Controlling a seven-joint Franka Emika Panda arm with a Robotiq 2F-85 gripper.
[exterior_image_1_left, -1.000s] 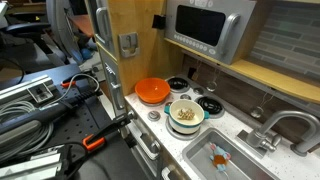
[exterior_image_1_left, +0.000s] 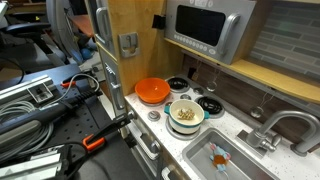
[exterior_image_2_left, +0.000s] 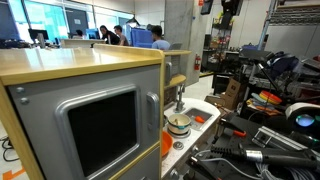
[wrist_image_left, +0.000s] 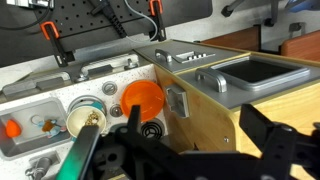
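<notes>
In the wrist view my gripper hangs high over the toy kitchen, its two dark fingers (wrist_image_left: 268, 132) wide apart with nothing visible between them. Below it are an orange bowl (wrist_image_left: 143, 97) and a pale round pot (wrist_image_left: 86, 118), both clear of the fingers. From exterior view 1, the orange bowl (exterior_image_1_left: 153, 91) rests at the left of the counter, while the pot (exterior_image_1_left: 187, 112), with teal handles and small bits inside, stands to its right. A grey sink (exterior_image_1_left: 222, 158) holds a small orange and blue item (exterior_image_1_left: 219, 153).
A microwave (exterior_image_1_left: 208, 27) sits on the wooden shelf (exterior_image_1_left: 240, 65) above the counter. The faucet (exterior_image_1_left: 268, 132) rises behind the sink. Dark burners (exterior_image_1_left: 209, 105) lie behind the pot. A tall wooden panel (exterior_image_1_left: 128, 75) bounds the left side; cables (exterior_image_1_left: 28, 130) lie on the black table.
</notes>
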